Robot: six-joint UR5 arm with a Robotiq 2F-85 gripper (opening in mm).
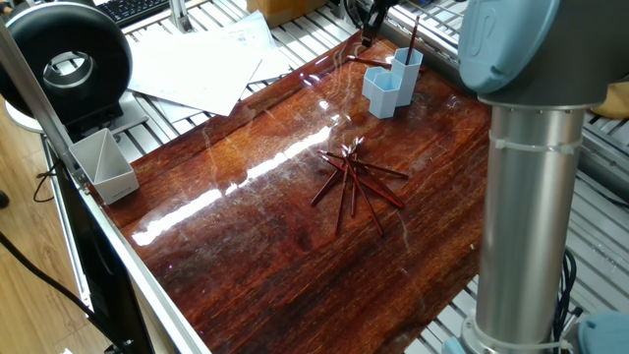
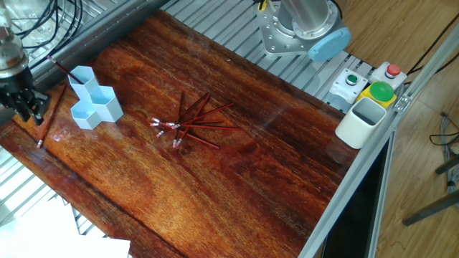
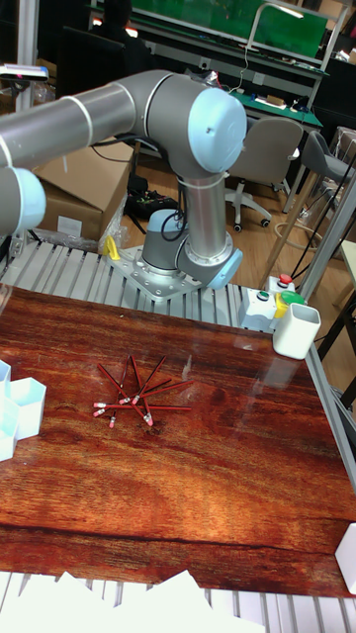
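Several dark red pencils [image 2: 193, 122] with pale ends lie in a loose, crossed pile mid-table. A light blue holder [image 2: 97, 105] of joined hexagonal cups stands near the table's edge, one pencil [image 1: 413, 41] leaning upright in its tall cup. Another single pencil [image 2: 51, 118] lies flat on the table beside the holder. My dark gripper [image 2: 31, 120] hangs near this flat pencil, on the side away from the holder; at the top of exterior view 1, the gripper [image 1: 368, 39] shows only in part. How its fingers stand is too small and dark to make out. Exterior view 3 leaves it out.
A white open box [image 1: 105, 167] sits at the table's far corner. The white cup [image 2: 361, 122] stands beside the emergency-stop buttons [image 2: 382, 91]. White papers [image 1: 201, 71] lie along one side. Much of the wooden table [image 1: 256, 246] is bare.
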